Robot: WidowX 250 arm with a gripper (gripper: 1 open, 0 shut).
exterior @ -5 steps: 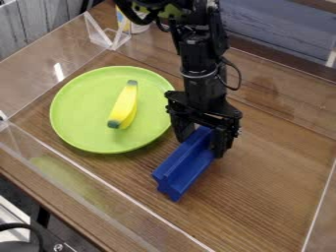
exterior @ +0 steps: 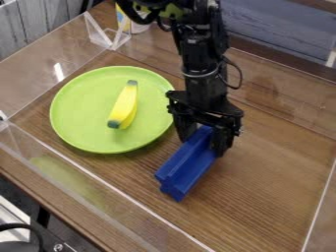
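Observation:
My black gripper (exterior: 205, 130) is low over a blue rectangular object (exterior: 187, 172) that lies on the wooden table, covering its far end. Whether the fingers are open or shut on it is hidden by the dark body of the gripper. Left of the arm, a yellow banana-like object (exterior: 124, 104) lies on a round green plate (exterior: 85, 108).
The wooden table (exterior: 269, 182) is clear to the right. At the top left a pale cup-like object (exterior: 132, 20) is partly hidden. A dark cable-like shape (exterior: 27, 230) is at the bottom-left corner.
The gripper and the blue object have shifted very slightly; otherwise the scene looks the same.

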